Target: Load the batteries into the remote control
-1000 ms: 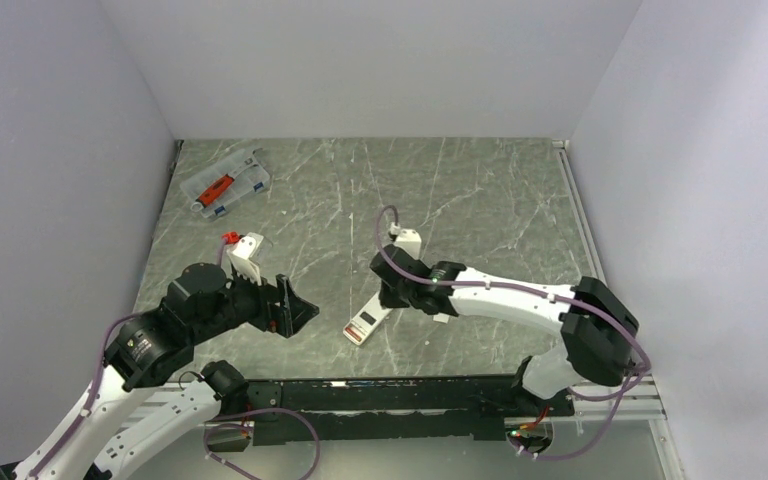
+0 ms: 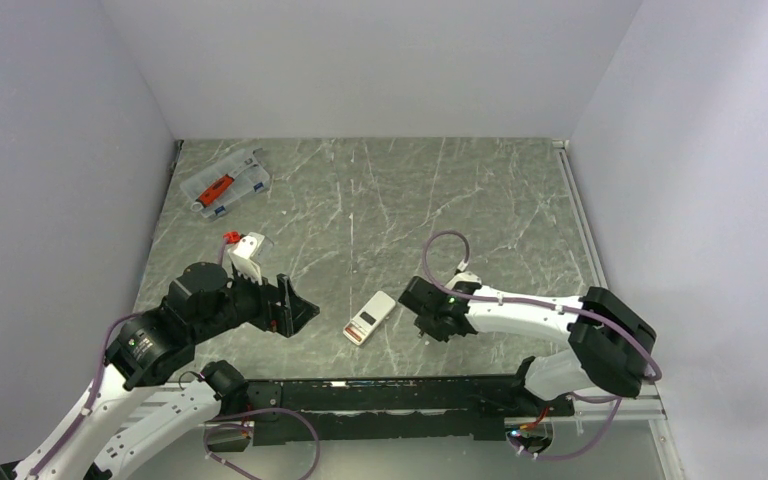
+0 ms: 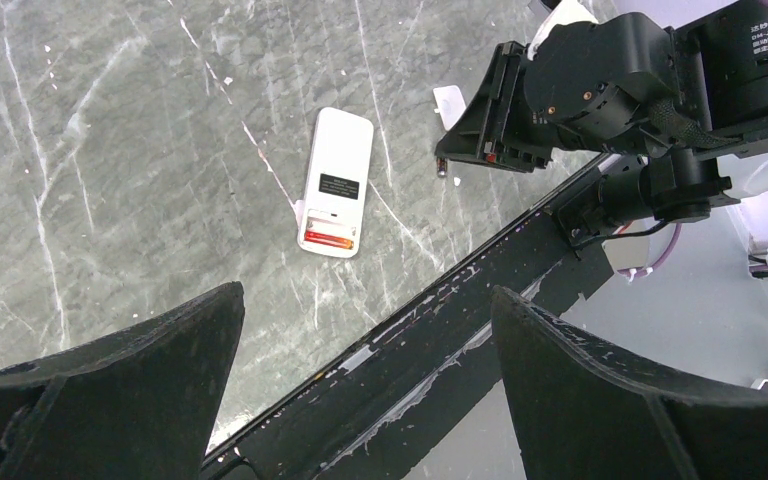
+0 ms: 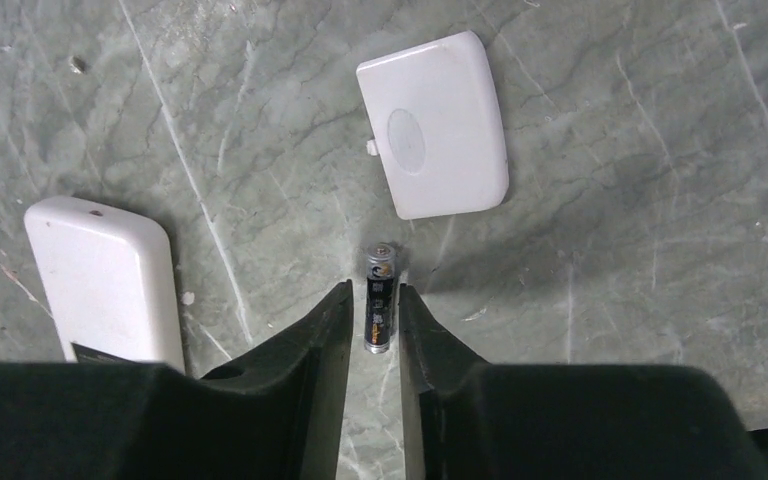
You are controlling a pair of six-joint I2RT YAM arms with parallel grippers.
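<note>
The white remote (image 2: 370, 316) lies on the marble table, back opened, with an orange battery (image 3: 328, 240) in its compartment. A dark battery (image 4: 380, 305) lies loose beside the white battery cover (image 4: 440, 130) in the right wrist view. My right gripper is low over that battery, its fingertips on either side of it, part open; whether they touch it I cannot tell. My left gripper (image 2: 295, 305) stands open above the table left of the remote, nothing between its fingers.
A clear plastic case with an orange screwdriver (image 2: 215, 190) lies at the back left, a small red object (image 2: 231, 237) behind the left arm. The back and middle of the table are otherwise clear. The table's front edge is close below the remote.
My right gripper has moved right and toward the front, away from above the remote to the loose battery. The left arm and the remote have not moved.
</note>
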